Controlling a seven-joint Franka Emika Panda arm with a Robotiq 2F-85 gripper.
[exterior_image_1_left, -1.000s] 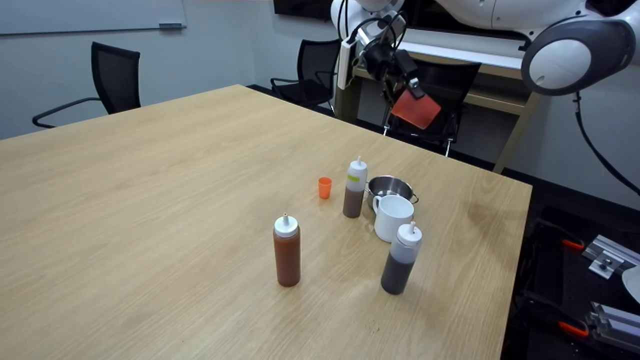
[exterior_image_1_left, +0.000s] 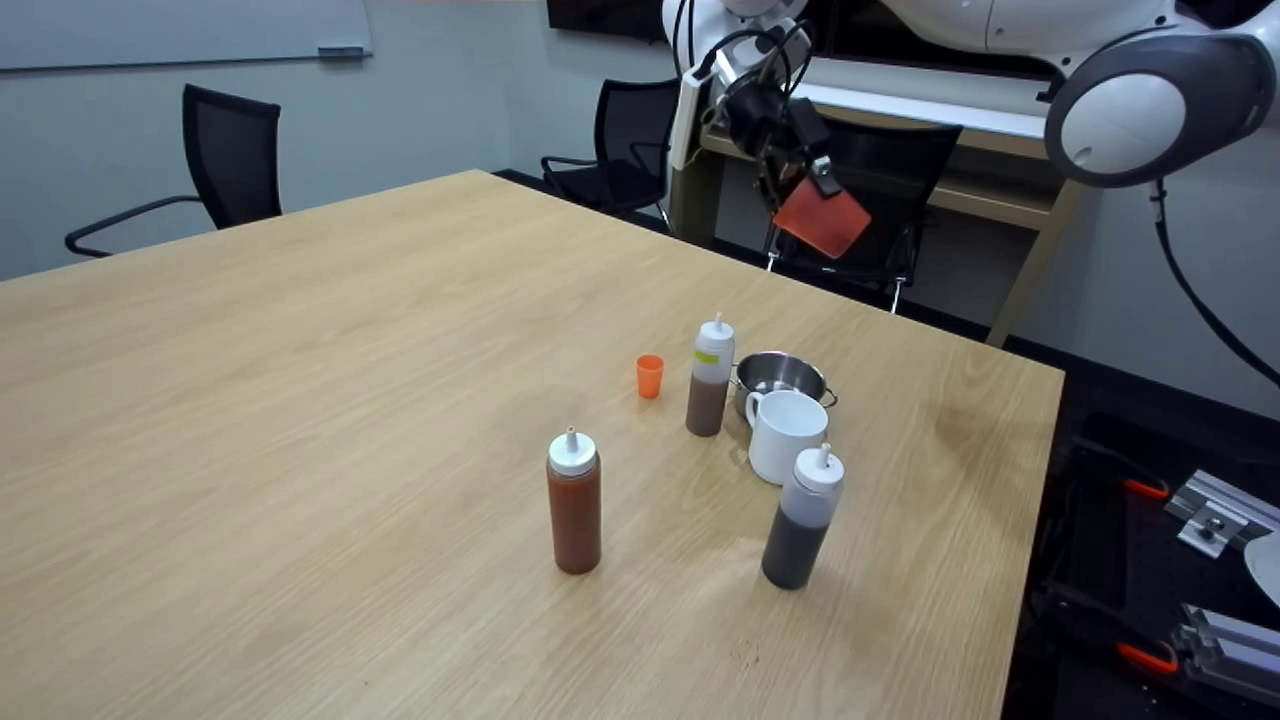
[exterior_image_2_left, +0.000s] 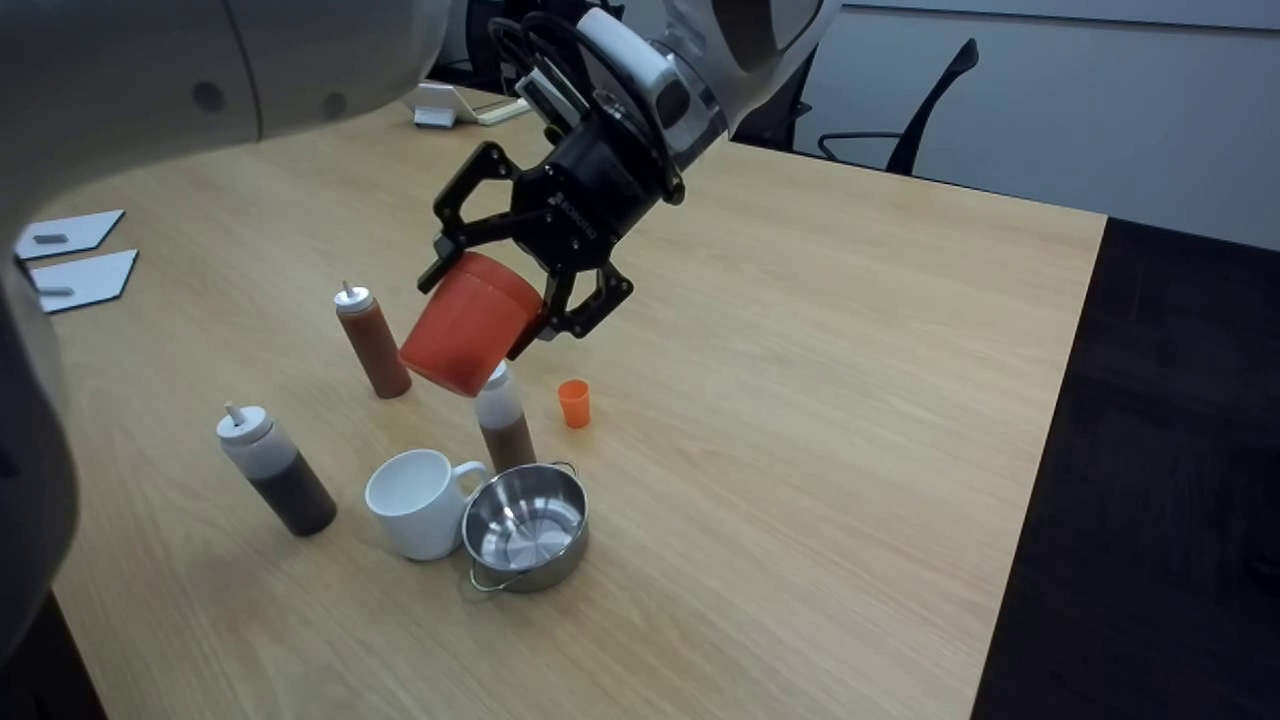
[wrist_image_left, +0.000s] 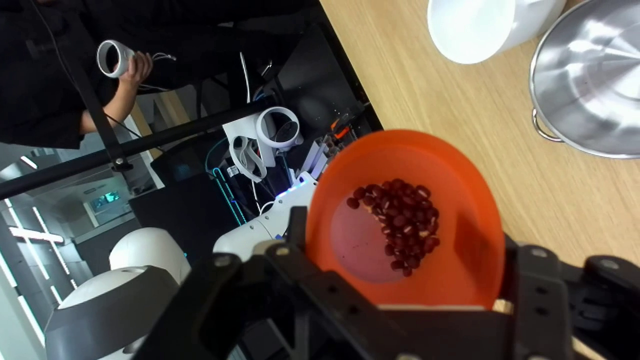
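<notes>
My gripper (exterior_image_2_left: 477, 314) is shut on an orange-red cup (exterior_image_2_left: 465, 330), gripping it from both sides and holding it tilted in the air above the table. Dark red beans (wrist_image_left: 406, 222) lie inside the cup, bunched over part of its bottom, in the wrist view. A steel pot (exterior_image_2_left: 525, 528) with wire handles stands on the table below, empty as far as shows. Touching or close beside it is a white mug (exterior_image_2_left: 417, 504). In exterior view 1 the held cup (exterior_image_1_left: 823, 217) shows high at the far side.
A squeeze bottle of brown sauce (exterior_image_1_left: 708, 378) stands close to the pot, with a small orange cup (exterior_image_1_left: 649, 377) beside it. A dark-sauce bottle (exterior_image_1_left: 801, 522) and a red-brown bottle (exterior_image_1_left: 575, 504) stand nearer exterior view 1. Much of the table (exterior_image_1_left: 300, 396) is bare.
In exterior view 1 the held cup has shifted slightly left, still tilted in my gripper. Everything on the table stands where it was.
</notes>
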